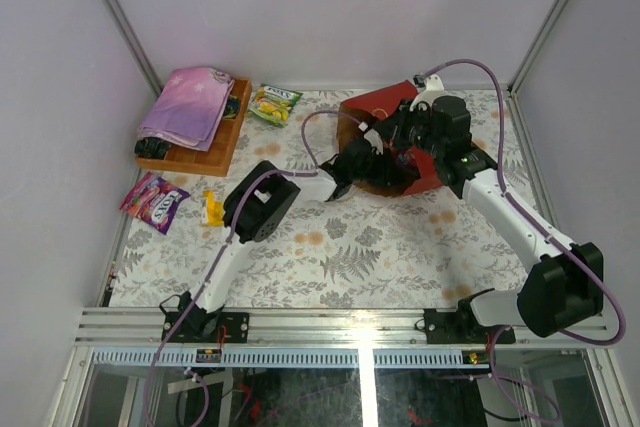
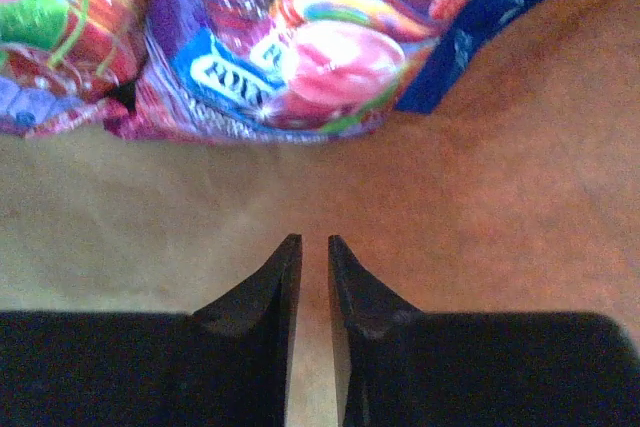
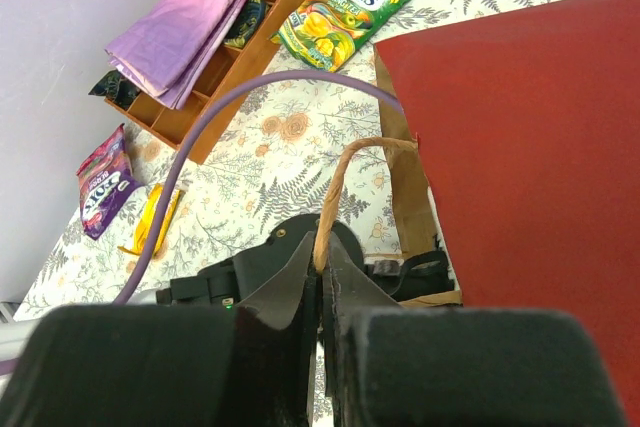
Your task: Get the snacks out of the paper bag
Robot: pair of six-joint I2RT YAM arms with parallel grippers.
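Note:
The paper bag, red outside and brown inside, lies at the back right with its opening toward the left. My right gripper is shut on its brown twisted handle. My left gripper is inside the bag, its fingertips a little apart with only brown paper behind them. Ahead of it in the left wrist view lie snack packets: a purple candy packet, a colourful packet and a dark blue one.
A green Fox's bag, a purple packet and a yellow packet lie on the table at left. A wooden tray with a folded pink cloth stands at back left. The front middle is clear.

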